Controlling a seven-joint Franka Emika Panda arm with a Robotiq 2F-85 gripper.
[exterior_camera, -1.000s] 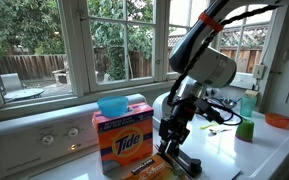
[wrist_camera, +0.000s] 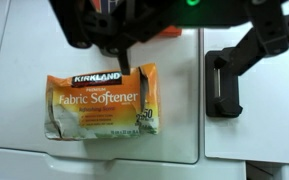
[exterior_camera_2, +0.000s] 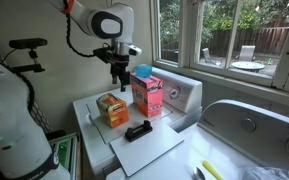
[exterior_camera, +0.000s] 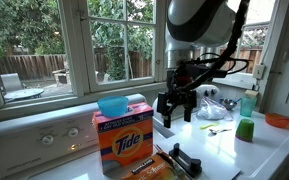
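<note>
My gripper [exterior_camera: 176, 116] is open and raised above the white surface, with nothing between its fingers. Below it, a black handle-like block [exterior_camera: 186, 162] lies on a white lid, also visible as the black block [wrist_camera: 221, 85] at the right of the wrist view. An orange-and-yellow Kirkland Fabric Softener package [wrist_camera: 99, 103] lies under the gripper in the wrist view. Behind it stands an orange Tide box [exterior_camera: 126, 138], with a blue bowl [exterior_camera: 113, 105] on top. In the second exterior view the gripper [exterior_camera_2: 118, 76] hangs near the softener package [exterior_camera_2: 112, 110] and the Tide box [exterior_camera_2: 147, 95].
To the right in the first exterior view are a green cup [exterior_camera: 245, 130], an orange pan [exterior_camera: 278, 120] and a clear plastic bag [exterior_camera: 211, 108]. A yellow-handled utensil [exterior_camera_2: 212, 171] lies at the front in the second. Control panels and windows bound the back. Much of the white top is clear.
The gripper has risen away from the black block and the surface. The boxes, bowl and block look unmoved.
</note>
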